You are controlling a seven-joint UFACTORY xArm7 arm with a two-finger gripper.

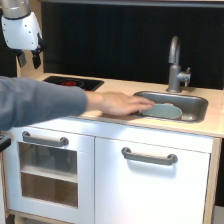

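Note:
At the upper left, my gripper (29,59) hangs high above the left end of the counter, its dark fingers (37,60) spread apart and nothing visible between them. A round grey-green pot (162,111) rests in the sink (192,108) on the right. From the left edge, a person's sleeved arm stretches across the front of the counter, and the fingers reach over the left part of that object. Whether the hand touches it is unclear.
A curved grey faucet (176,65) rises behind the sink. Partly behind the arm lies a black stovetop (72,83) with a red ring. Bare wooden counter (130,87) shows between stovetop and sink. White cabinet doors (150,190) with grey handles form the front.

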